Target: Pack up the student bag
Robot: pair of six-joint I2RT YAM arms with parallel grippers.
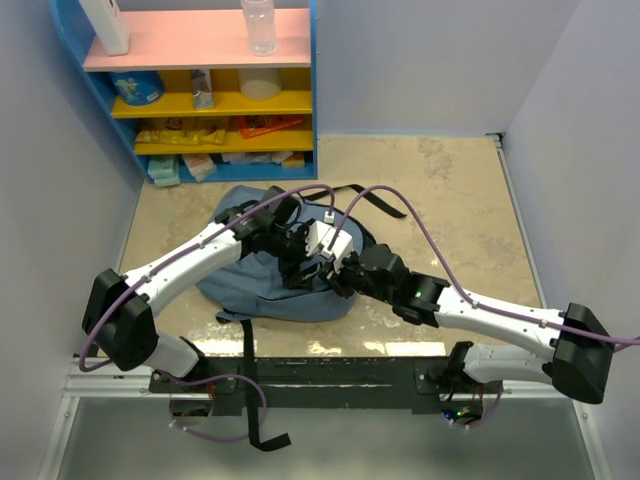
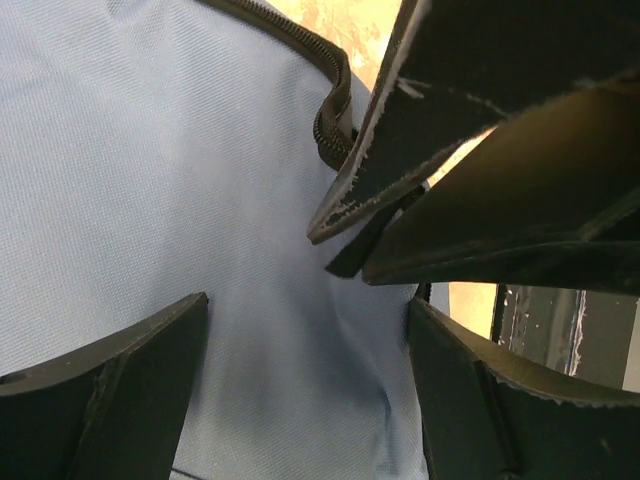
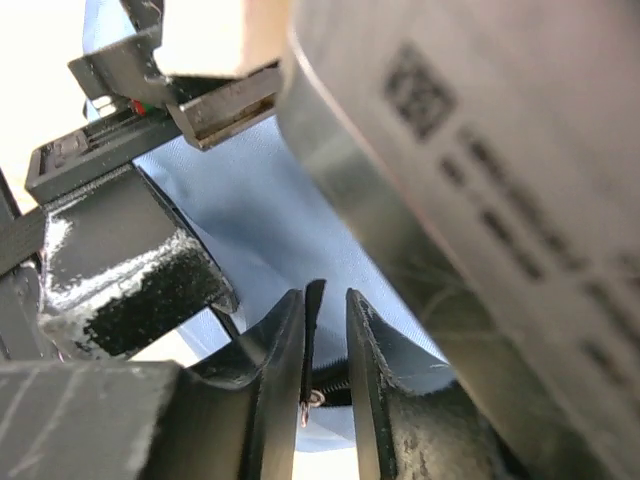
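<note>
A blue-grey backpack (image 1: 235, 285) lies on the table beneath both grippers, which are close together over it. My left gripper is open around a fold of the backpack's fabric (image 2: 290, 250); a black zipper (image 2: 335, 120) runs along the backpack's edge in the left wrist view. My right gripper has its fingertips close to a dark zipper pull (image 3: 314, 310) with a small metal end, the gap between them narrow; whether they touch it is unclear. The left gripper's housing fills much of the right wrist view.
A shelf unit (image 1: 200, 40) with bottles, packets and tins stands at the back left. The table (image 1: 460, 220) is clear at the right. A black strap (image 1: 250, 370) hangs over the front edge. Walls border both sides.
</note>
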